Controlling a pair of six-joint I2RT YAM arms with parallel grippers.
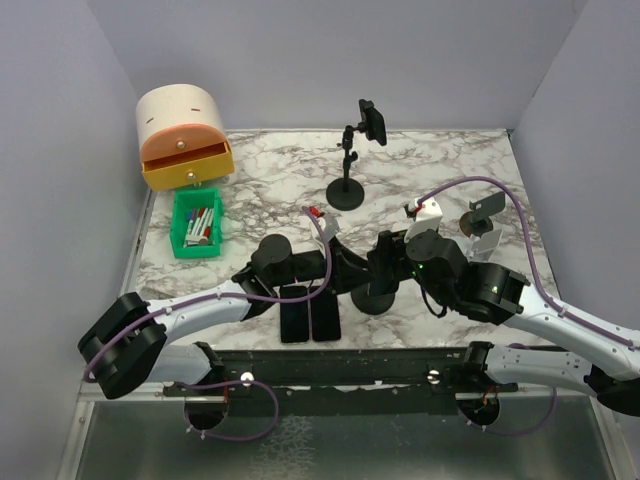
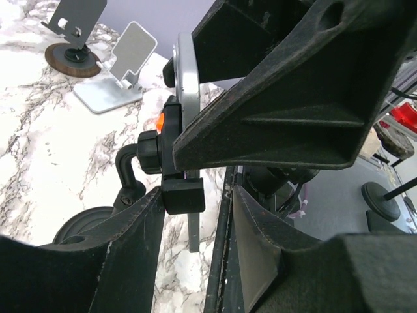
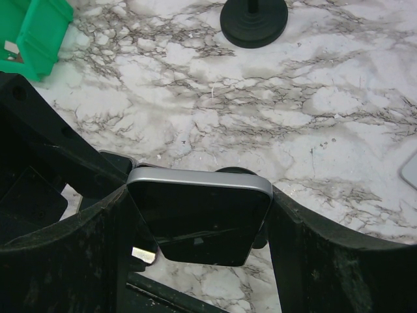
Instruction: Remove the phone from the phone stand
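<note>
The phone stand (image 1: 373, 298) stands at the front centre of the table; its black clamp head (image 2: 182, 192) sits between the fingers of my left gripper, open around it from the left side. Above, my right gripper is shut on the phone (image 3: 199, 225), a black slab with a silver edge, held at both sides. In the left wrist view the phone shows edge-on as a silver strip against the clamp, partly behind the right gripper's fingers; whether it is clear of the clamp I cannot tell.
A second black stand (image 1: 345, 195) is at the back, two small stands (image 2: 111, 94) at the right, a green pen box (image 1: 195, 225) and drawer unit (image 1: 185, 140) at the left. Two black slabs (image 1: 295, 315) lie front left.
</note>
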